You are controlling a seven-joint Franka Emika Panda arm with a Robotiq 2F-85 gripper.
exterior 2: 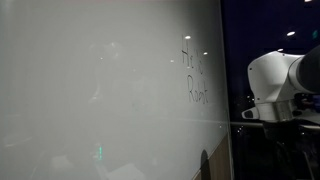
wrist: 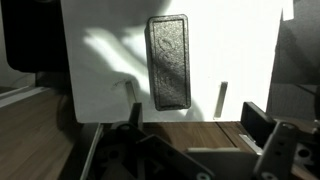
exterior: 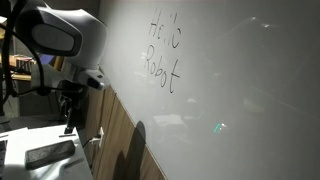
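Note:
A dark eraser-like block [wrist: 169, 62] with a textured face lies lengthwise on a white tabletop [wrist: 105, 75] in the wrist view. My gripper is open, its dark fingers spread wide at the lower edge, with nothing between them. The block is ahead of the fingers, apart from them and roughly centred across the gap. In exterior view 1 the same block [exterior: 50, 153] rests on the table at lower left, and the gripper [exterior: 72, 103] hangs above and behind it. A whiteboard [exterior: 235, 70] carries the handwriting "Hello Robot" [exterior: 163, 50].
A wooden panel [exterior: 125, 135] runs below the whiteboard, close beside the table. In exterior view 2 the white arm [exterior 2: 275, 78] stands beyond the board's right edge. Bare tabletop shows on both sides of the block, along with two thin strips whose nature is unclear.

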